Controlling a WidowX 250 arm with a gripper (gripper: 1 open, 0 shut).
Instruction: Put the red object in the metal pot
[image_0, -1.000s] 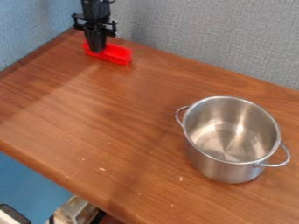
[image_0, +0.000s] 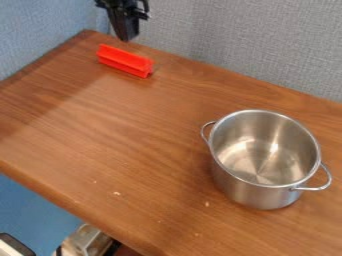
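The red object (image_0: 126, 60), a small block-like bar, lies on the wooden table near the back left corner. My gripper (image_0: 124, 36) is above and just behind it at the top edge of the view, with a gap between the dark fingers and the red object. Whether the fingers are apart or together is too small to make out. On the right side of the table stands the metal pot (image_0: 241, 188), upright, with a loop handle on each side. Its visible inside is empty.
Grey-blue walls (image_0: 241, 45) close off the back and left of the table. Bare wood (image_0: 127, 135) stretches between the red object and the pot. A metal and dark fixture (image_0: 87, 243) sits at the lower left, beyond the table's edge.
My gripper has risen away from the red object, which it partly covered before. The red object has shifted slightly to the right and stays on the table. The pot has not moved.
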